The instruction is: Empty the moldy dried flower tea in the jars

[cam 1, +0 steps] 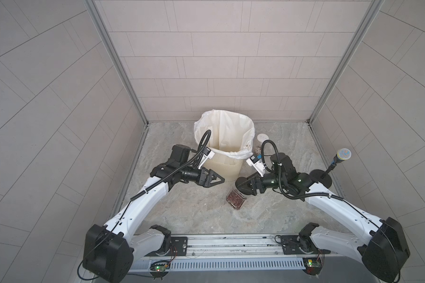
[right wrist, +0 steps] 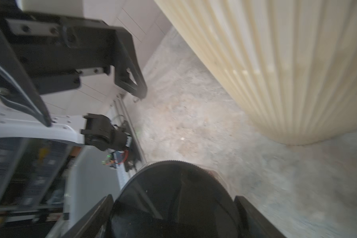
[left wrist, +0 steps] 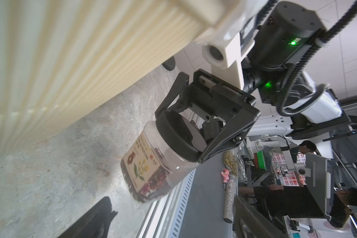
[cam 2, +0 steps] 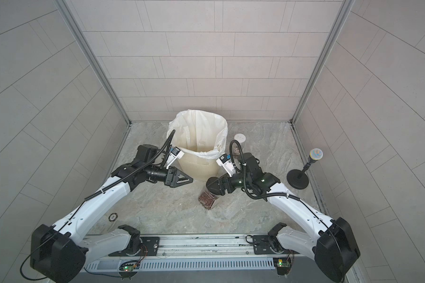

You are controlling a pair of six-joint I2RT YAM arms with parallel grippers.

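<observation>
A clear jar point(cam 1: 235, 199) of dark red dried tea, with a yellow-labelled side, is in front of the bin. My right gripper is open around its black lid point(right wrist: 178, 198), with a finger point(left wrist: 171, 95) on either side. The jar is capped; whether its base touches the counter I cannot tell. Left of it, my left gripper point(cam 1: 217, 180) stands open and empty, its fingers point(left wrist: 93, 216) spread wide and apart from the jar. Behind both arms is a cream ribbed bin point(cam 1: 226, 167) with a white liner. A white-lidded jar point(cam 2: 239, 138) stands right of it, partly hidden.
A black-based stand point(cam 2: 297, 179) with a round blue-and-yellow top is at the far right. A small dark ring point(cam 2: 112, 217) lies on the counter at the left front. The counter point(cam 1: 207, 214) is clear in front of the jar.
</observation>
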